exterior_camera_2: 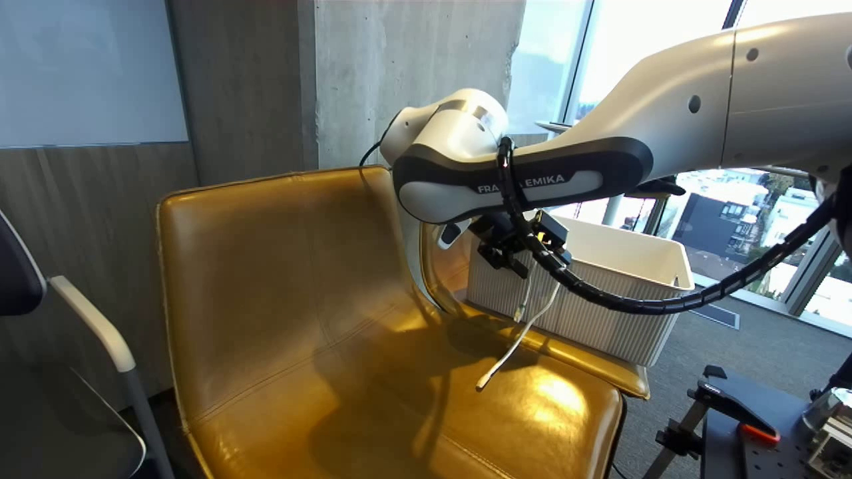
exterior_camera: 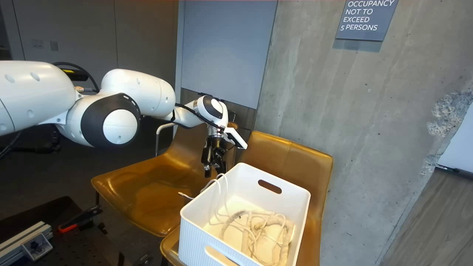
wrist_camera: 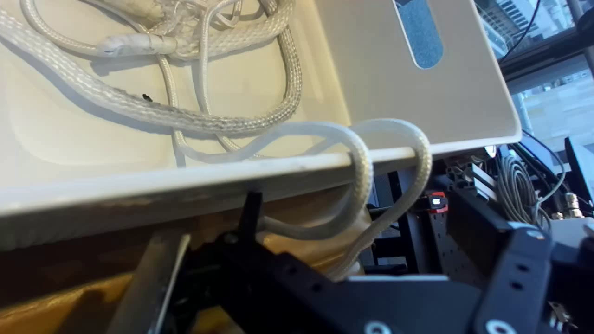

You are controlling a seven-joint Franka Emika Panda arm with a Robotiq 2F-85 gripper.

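Note:
A white bin (exterior_camera: 193, 237) with oval handle holes sits on a tan chair. Pale braided rope (wrist_camera: 139, 108) lies coiled inside it. Two loops of white cord (wrist_camera: 364, 172) arch over the bin's rim and hang down outside; in the second exterior view a loose cord end (exterior_camera_2: 511, 351) reaches over the neighbouring seat. My gripper (exterior_camera: 214, 171) points downward just outside the rim at these loops. Its black fingers (wrist_camera: 251, 214) stand open, with the cord loops in the space between them in the wrist view. Whether either finger touches the cord or the bin I cannot tell.
A tan chair (exterior_camera_2: 319, 343) stands beside the bin, a loose white cord end hanging over its seat. Behind is a concrete wall (exterior_camera: 377, 133). A dark table with a red-and-black tool (exterior_camera: 79, 220) lies at lower left in the first exterior view.

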